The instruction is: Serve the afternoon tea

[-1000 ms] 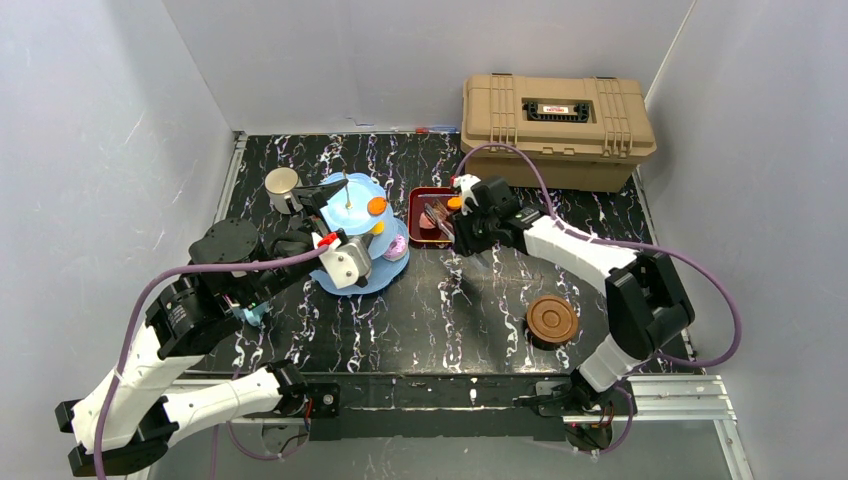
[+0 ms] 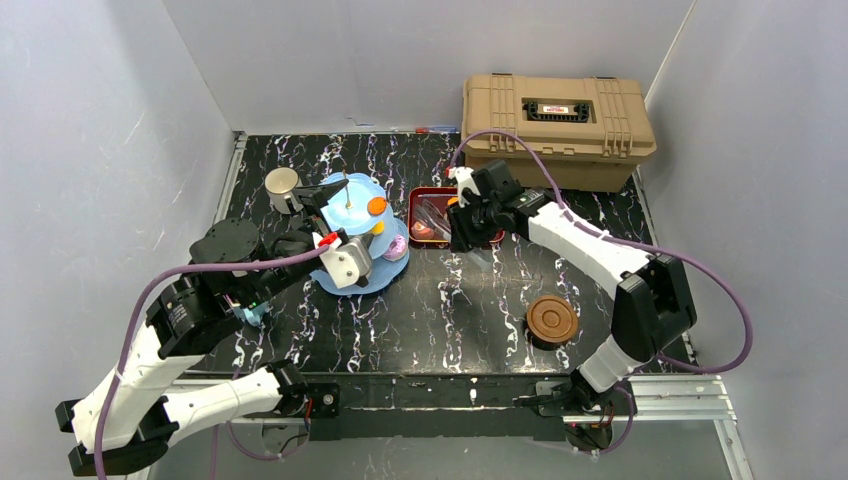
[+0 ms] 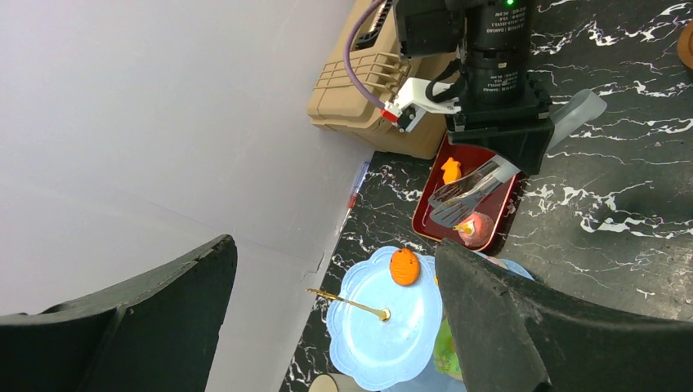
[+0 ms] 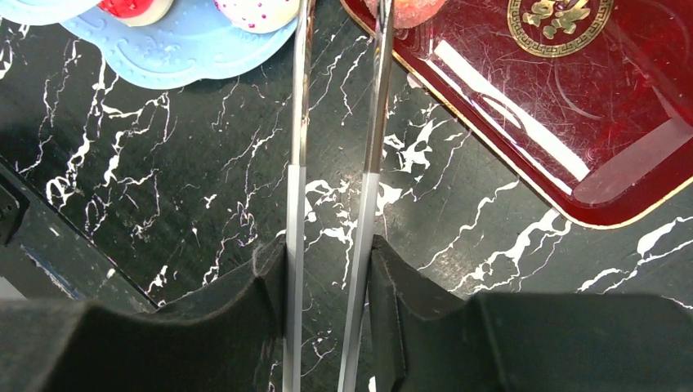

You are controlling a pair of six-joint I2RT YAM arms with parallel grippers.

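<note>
My right gripper is shut on a pair of tongs, whose two long arms point(image 4: 296, 204) run forward between its fingers. The clear tong head point(image 3: 459, 198) reaches over the dark red tray point(image 3: 418, 222). A pink pastry sits in that tray beside the tong head; in the right wrist view its edge shows by one tong arm. An orange piece point(image 3: 451, 170) lies at the tray's far side. The light blue tiered stand point(image 3: 368, 359) carries an orange pumpkin-like sweet point(image 3: 404, 266) on top. My left gripper stands open near the stand, holding nothing.
A white mug point(image 2: 282, 186) stands behind the left arm. A tan case point(image 2: 560, 125) fills the back right. A brown-lidded jar point(image 2: 552, 320) stands at the front right, with bare tabletop point(image 2: 430, 310) to its left.
The left arm is still.
</note>
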